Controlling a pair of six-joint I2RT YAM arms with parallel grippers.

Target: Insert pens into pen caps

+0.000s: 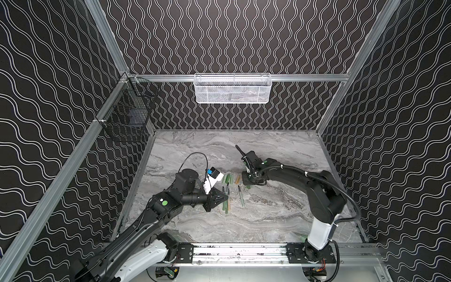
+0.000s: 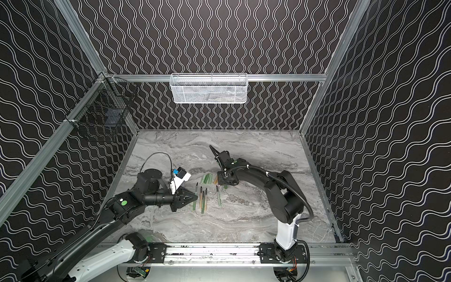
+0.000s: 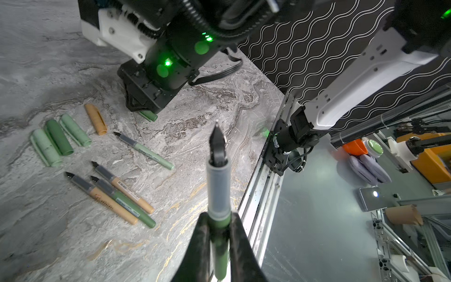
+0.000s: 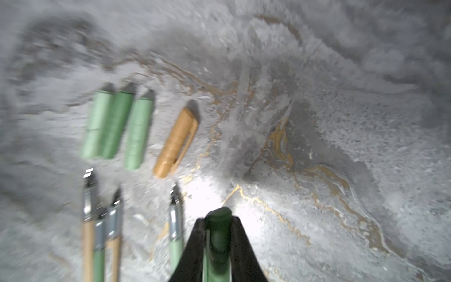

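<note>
In the left wrist view a green pen (image 3: 219,197) with a grey collar and dark tip stands between the fingers of my left gripper, which is shut on its green barrel. My right gripper is shut on a dark green cap (image 4: 219,249); the cap is clear of the pen. Flat on the table lie loose caps: an orange cap (image 4: 174,143), a dark green cap (image 3: 58,137) and two light green ones. Uncapped pens lie nearer the front: a light green pen (image 3: 144,150), a dark green pen (image 3: 123,202) and two orange pens.
A white mesh basket (image 1: 232,89) hangs on the back rail and a black wire basket (image 1: 129,112) on the left side. The marble tabletop (image 1: 277,221) is bare at front and right.
</note>
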